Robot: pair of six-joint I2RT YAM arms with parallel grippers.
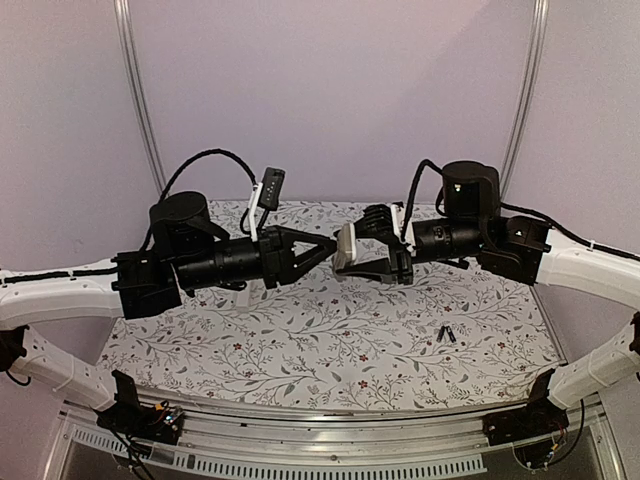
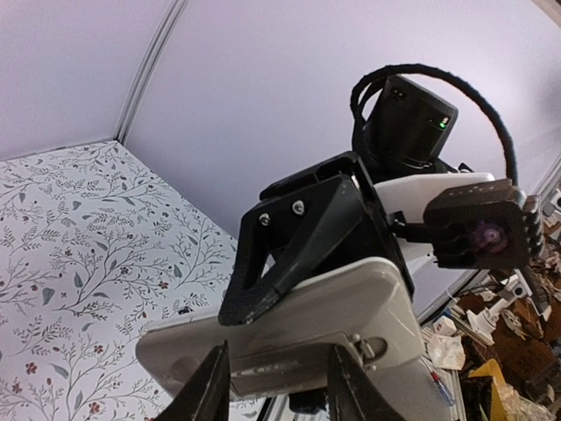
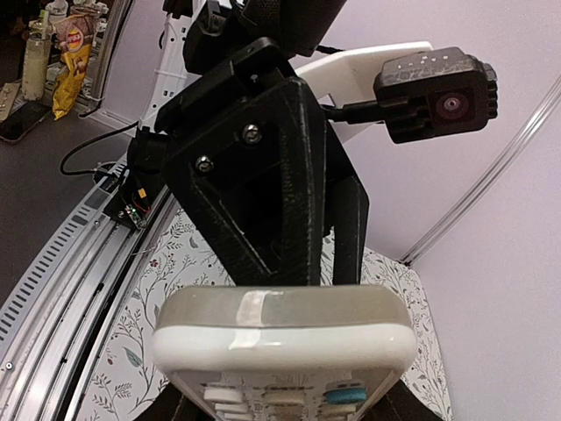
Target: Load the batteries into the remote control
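The white-grey remote control (image 2: 294, 324) is between the two grippers above the table, one end toward the right wrist camera and its underside toward the left one. A recess in its underside faces my left wrist, and its buttons show in the right wrist view (image 3: 285, 399). My left gripper (image 1: 335, 243) is shut at the recess in the remote's underside. My right gripper (image 1: 362, 245) has a finger on either side of the remote, close against it; whether it still grips cannot be made out. Two dark batteries (image 1: 446, 333) lie side by side on the table at the right.
A pale flat piece (image 1: 243, 295) lies on the table beneath the left arm. The flowered tabletop (image 1: 330, 350) is otherwise clear in front. Both wrist cameras and their cables stand up close to each other.
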